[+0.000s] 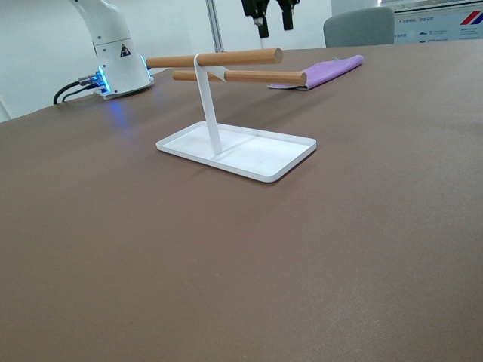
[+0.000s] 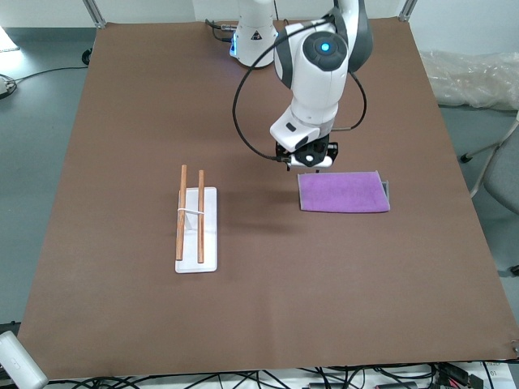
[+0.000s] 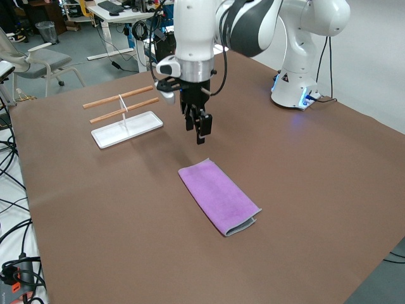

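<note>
A white stand with two wooden bars sits left of centre in the left view. A folded purple cloth with grey edging lies to its right, flat on the table. The black gripper hangs from the white arm above the table, between stand and cloth in the right view, clear of both. In the top view its two fingers appear apart at the upper edge, with no object seen held.
The brown table is mostly bare around both items. The white robot base stands at the back, with cables hanging from it and the arm. A chair stands off the table's right side.
</note>
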